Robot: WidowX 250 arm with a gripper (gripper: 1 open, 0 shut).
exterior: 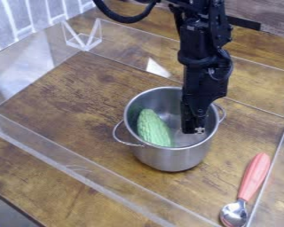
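A steel pot (169, 155) with two side handles stands on the wooden table. Inside it, toward the left wall, a green corn cob (153, 126) lies lengthwise. My black gripper (194, 127) reaches down into the right part of the pot, beside the cob and apart from it. It looks shut, with nothing visible between its fingers, though the tips are small and dark.
An ice-cream scoop (252, 180) with a pink handle lies to the right of the pot. Clear plastic barriers run around the work area. The table (67, 106) is bare on the left.
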